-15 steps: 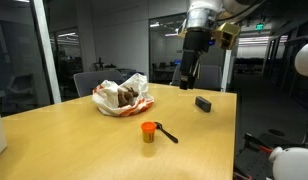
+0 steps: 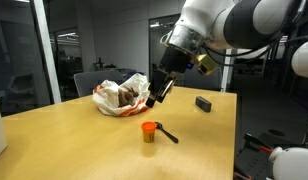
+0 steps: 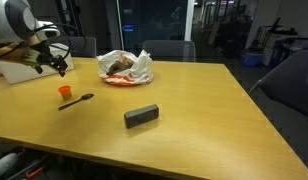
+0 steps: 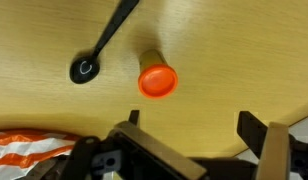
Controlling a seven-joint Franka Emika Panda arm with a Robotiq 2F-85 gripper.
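Observation:
An orange cup (image 2: 149, 132) stands on the wooden table, its round rim facing up toward the camera in the wrist view (image 4: 157, 80). Beside it lies a black spoon (image 2: 167, 133), its bowl near the cup in the wrist view. My gripper (image 2: 163, 93) hangs above the table, higher than the cup and apart from it. Its fingers are open, and in the wrist view the dark fingers (image 4: 252, 131) stand wide apart with nothing between them. In exterior view 2 the gripper (image 3: 63, 70) is at the left, over the cup (image 3: 65, 91).
A white and orange bag (image 3: 126, 68) rests at the back of the table. A dark grey block (image 3: 142, 116) lies farther along it. The right half of the table in exterior view 2 is bare.
My gripper has moved left and lower in exterior view 1, nearer to the cup. The cup, spoon, bag and block have stayed in place.

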